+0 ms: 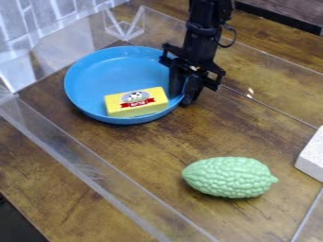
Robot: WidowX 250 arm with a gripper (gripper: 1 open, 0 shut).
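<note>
My black gripper (186, 87) reaches down from the top to the right rim of the blue round plate (104, 71); its fingers are dark and bunched at that rim, and what lies between them is hard to make out. On the plate's front part lies a yellow box (136, 102) with a red label and a cartoon face, apart from the gripper.
A green bumpy gourd (229, 177) lies at the front right on the wooden surface (139, 180). A white block (312, 151) sits at the right edge. Clear plastic walls border the workspace. The middle right of the surface is bare.
</note>
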